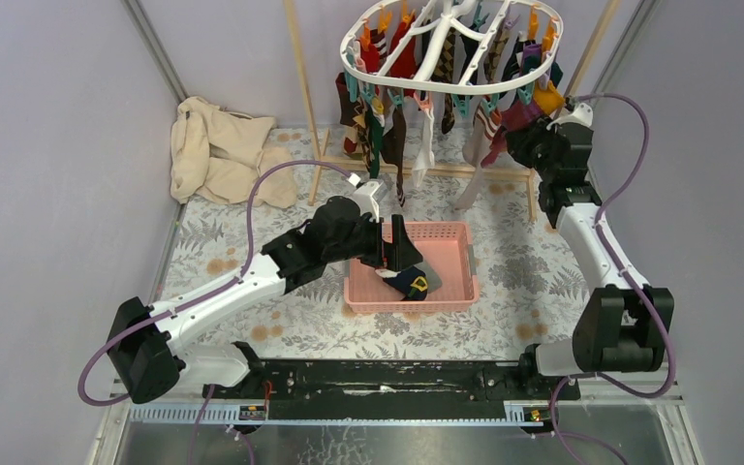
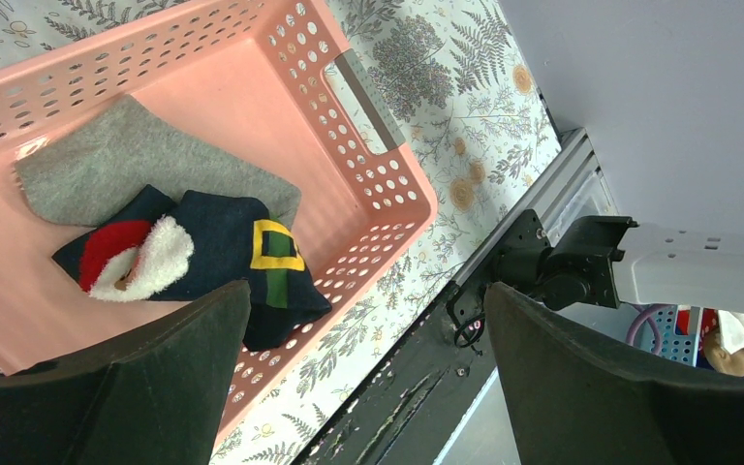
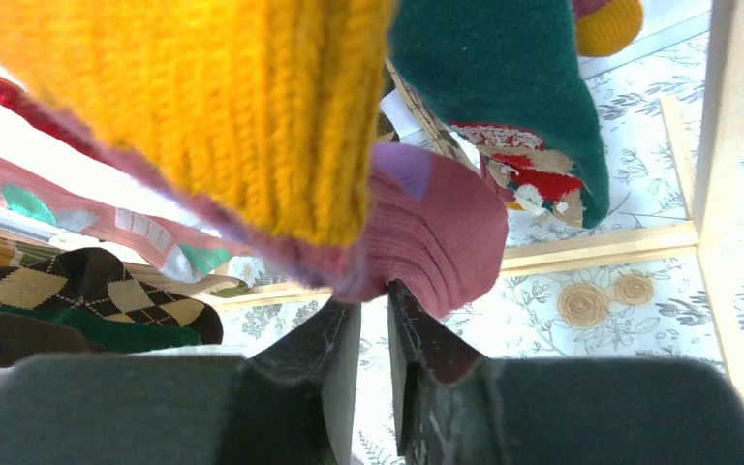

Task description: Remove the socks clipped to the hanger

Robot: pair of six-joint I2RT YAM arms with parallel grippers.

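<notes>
Socks hang by clips from the round white hanger (image 1: pixel 453 89) at the top. My right gripper (image 1: pixel 513 145) is raised to a maroon sock (image 1: pixel 517 116) on the hanger's right side. In the right wrist view, its fingers are close together with a narrow gap, and the maroon sock (image 3: pixel 436 232) bends around their tips. Whether cloth is pinched there is unclear. A yellow ribbed sock part (image 3: pixel 252 107) hangs close to the lens. My left gripper stands open and empty over the pink basket (image 2: pixel 344 165), where a grey sock (image 2: pixel 155 170) and a navy sock (image 2: pixel 223 237) lie.
Wooden legs (image 1: pixel 300 68) support the hanger, with a crossbar behind the socks. A beige cloth bag (image 1: pixel 218 150) lies at the back left. Patterned floor around the basket (image 1: pixel 412 305) is clear.
</notes>
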